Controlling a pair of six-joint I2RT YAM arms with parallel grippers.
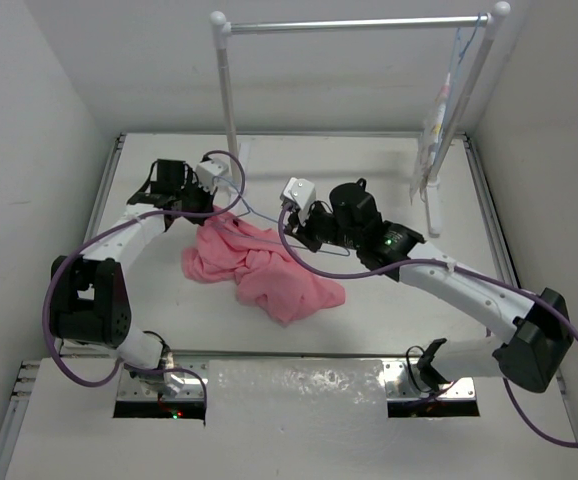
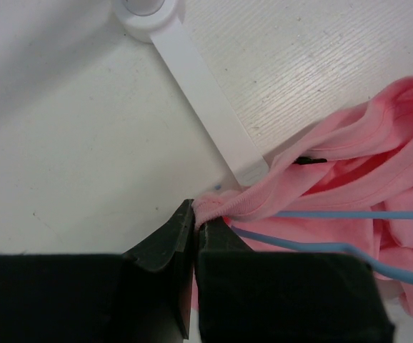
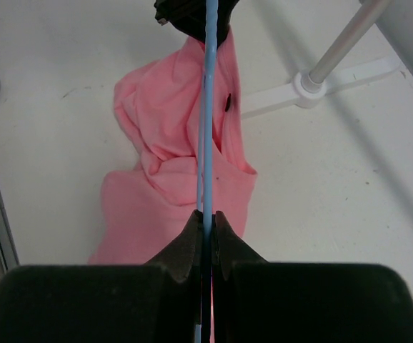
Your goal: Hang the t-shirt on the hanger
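The pink t-shirt point(image 1: 284, 280) lies crumpled on the table, its upper left end raised. My left gripper is shut on the edge of its neck opening, where a small dark tag point(image 2: 310, 161) shows. In the top view, my right gripper point(image 1: 291, 238) hovers over the shirt's right side. It is shut on the thin blue hanger point(image 3: 211, 107), which runs away from its fingers toward the left gripper. In the left wrist view, the hanger's blue bars point(image 2: 356, 214) cross the neck opening close to the left fingertips. Exactly how far the hanger sits inside the shirt is hard to tell.
A white rack with a metal top rail point(image 1: 359, 24) stands at the back, its left foot point(image 2: 206, 100) close to the left gripper. Another garment point(image 1: 431, 140) hangs at its right end. The table's right side point(image 1: 419, 310) is clear.
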